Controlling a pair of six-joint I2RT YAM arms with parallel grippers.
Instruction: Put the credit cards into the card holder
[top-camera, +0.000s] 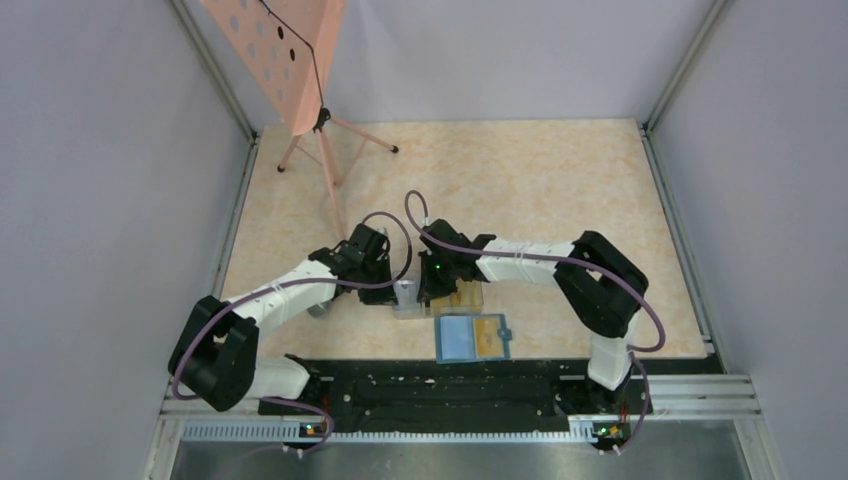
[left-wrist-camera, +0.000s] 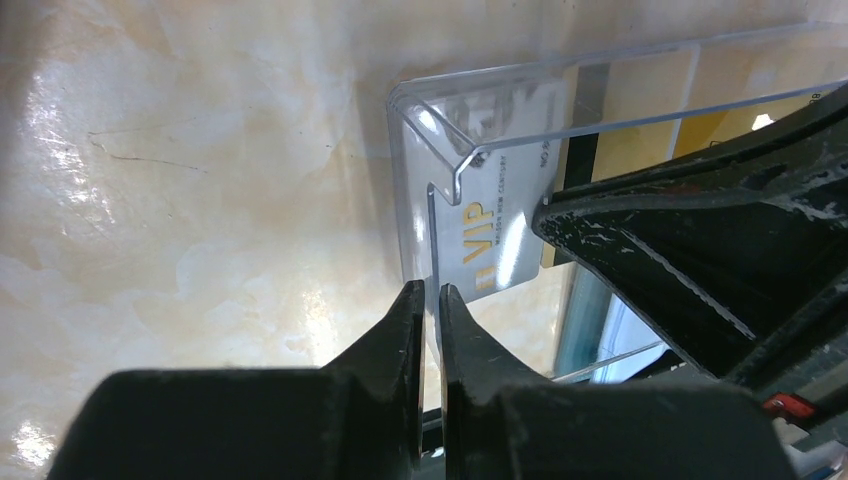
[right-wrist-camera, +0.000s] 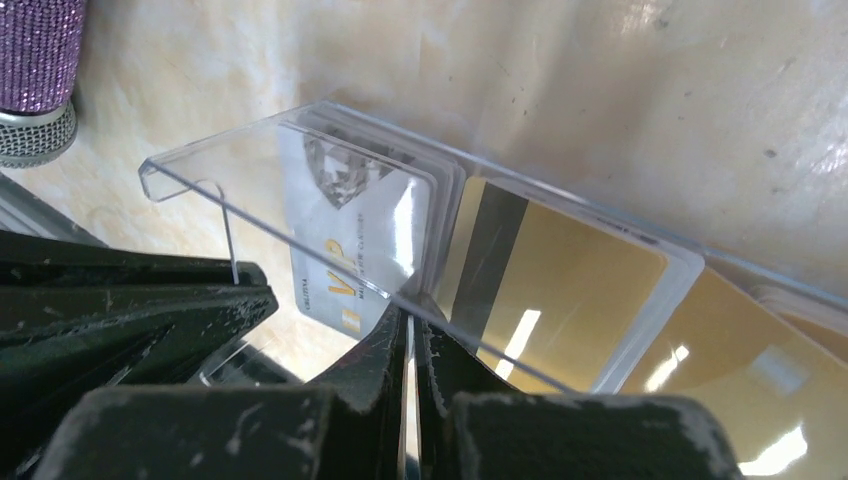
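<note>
A clear plastic holder (top-camera: 411, 312) lies on the table between my arms. My left gripper is shut on the thin clear edge at its left end. Inside that end lies a silver VIP card (left-wrist-camera: 500, 215), tilted against the holder's walls. Further right in the holder sit a gold card with a dark stripe (right-wrist-camera: 560, 270) and another gold card (right-wrist-camera: 730, 350). My right gripper is shut beside the silver card's lower right corner, with nothing visible between its fingers. The clear front wall partly covers its tips.
In front of the holder lies a blue-framed case (top-camera: 457, 338) with a blue half and a gold card (top-camera: 489, 338). A purple glittery microphone (right-wrist-camera: 40, 50) lies to the left. A pink stand (top-camera: 325, 150) is at the back left; the table's back right is clear.
</note>
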